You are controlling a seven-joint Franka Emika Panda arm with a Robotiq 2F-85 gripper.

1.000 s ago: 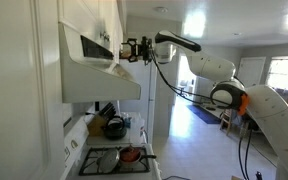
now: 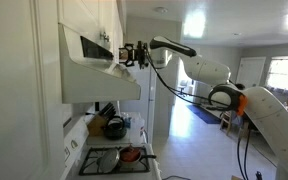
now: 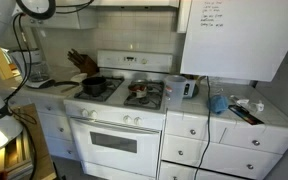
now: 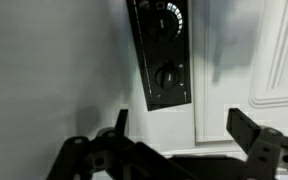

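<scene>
In the wrist view my gripper stands open, its two fingers (image 4: 117, 124) wide apart with nothing between them. Beyond the fingertips is a black control panel (image 4: 166, 94) with two round knobs, the lower knob (image 4: 167, 76) nearer the gap. Exterior view 1 has the gripper (image 2: 127, 56) up high, close to the front of the built-in microwave-like unit (image 2: 96, 50) in the upper cabinet. Whether it touches the unit cannot be told.
Below, a stove (image 2: 116, 160) carries a pan (image 2: 108, 160) and a red pot (image 2: 132, 154). A white cabinet door and a smooth grey surface (image 4: 274, 50) flank the panel. A wide white counter (image 3: 254, 125) holds small items. The floor (image 2: 199, 150) is open.
My gripper has shifted slightly near the upper cabinet and its angle has changed a little. The stove and the things on it look the same.
</scene>
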